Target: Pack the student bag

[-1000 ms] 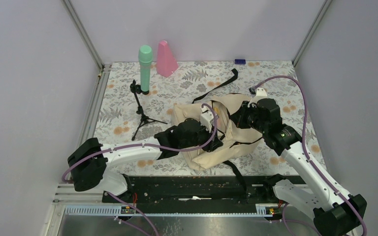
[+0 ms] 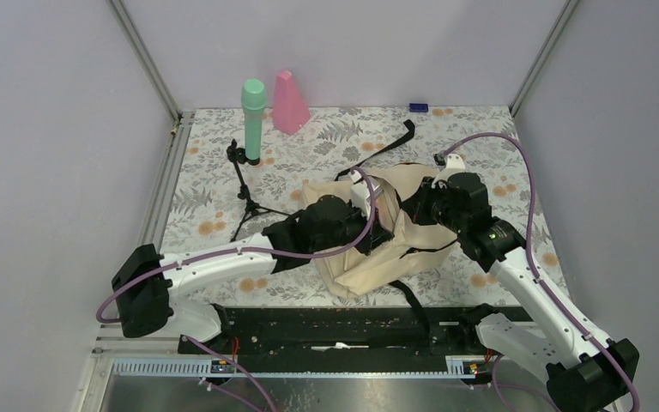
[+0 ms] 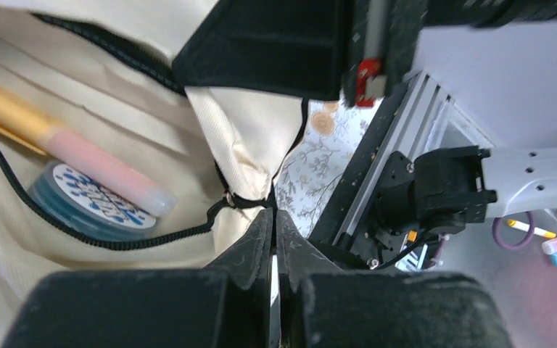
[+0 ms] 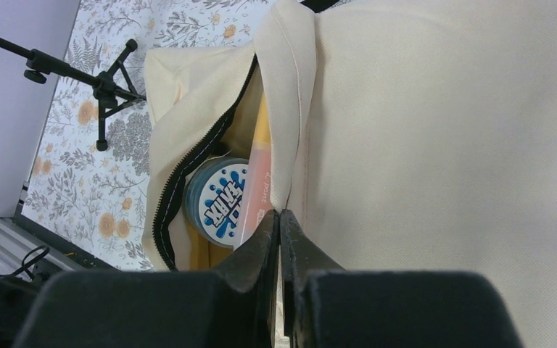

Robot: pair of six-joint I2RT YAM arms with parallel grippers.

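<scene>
The cream bag (image 2: 352, 275) lies open on the patterned table under both arms. Inside it, the right wrist view shows a round blue tub (image 4: 217, 199) with a lettered lid beside a pink-and-orange tube (image 4: 257, 181). My right gripper is shut on the folded fabric edge (image 4: 290, 138) of the opening. In the left wrist view, my left gripper is shut at the end of the bag's dark zip (image 3: 159, 239). Dark zip hardware meets its fingertips; whether any of it is pinched between them cannot be made out.
At the back left stand a green bottle-shaped object (image 2: 254, 120), a pink block (image 2: 289, 105) and a black tripod (image 2: 244, 193). A small dark blue item (image 2: 418, 108) lies at the back edge. Black straps (image 2: 386, 150) trail from the bag.
My left gripper has shifted slightly toward the back and right over the bag's opening. The right arm has stayed still.
</scene>
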